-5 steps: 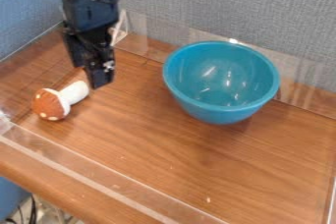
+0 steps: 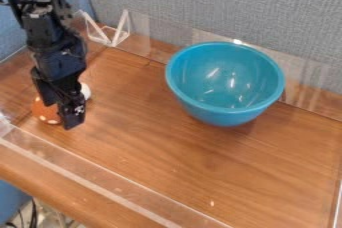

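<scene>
My black gripper [image 2: 60,107] is down at the left of the wooden table, open, around a small orange and white object [image 2: 44,113] lying there. The object is mostly hidden behind the fingers; a white end shows at their right. A turquoise bowl [image 2: 225,82] stands to the right, apart from the gripper.
Grey padded panels [image 2: 207,7] bound the back and left. A white wire piece [image 2: 104,34] is at the back left. The front and right of the table [image 2: 201,172] are otherwise clear. Clear plastic strips run along the edges.
My gripper has come down and to the left onto the orange and white object, now covering much of it. The bowl has not moved.
</scene>
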